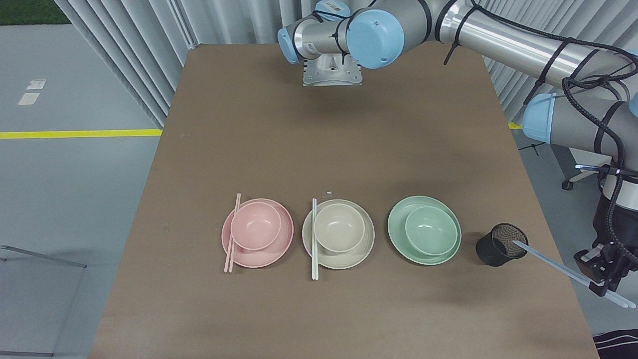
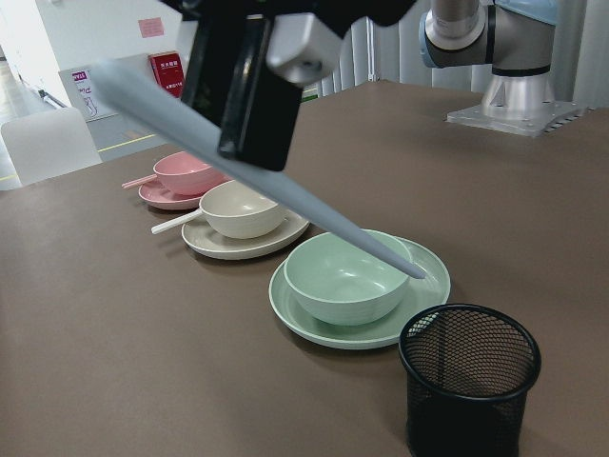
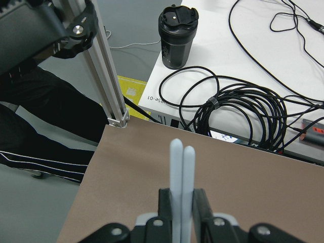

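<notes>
My gripper is shut on a pair of pale blue-grey chopsticks [image 1: 555, 264], held over the table's right edge beside a black mesh cup [image 1: 501, 245], their far tips near its rim in the front view and above it in the left view [image 2: 257, 181]. A green plate with bowl [image 1: 429, 230] sits left of the cup. A cream setting [image 1: 339, 227] with white chopsticks [image 1: 314, 263] and a pink setting [image 1: 255, 226] with pink chopsticks [image 1: 228, 263] stand further left.
The brown table [image 1: 335, 137] is bare at the back and front. My own arm's base [image 1: 332, 75] stands at the back edge. A person's dark legs [image 3: 50, 111], a metal post [image 3: 104, 76] and a white surface with coiled cables and a tumbler [image 3: 177, 40] lie beyond the edge.
</notes>
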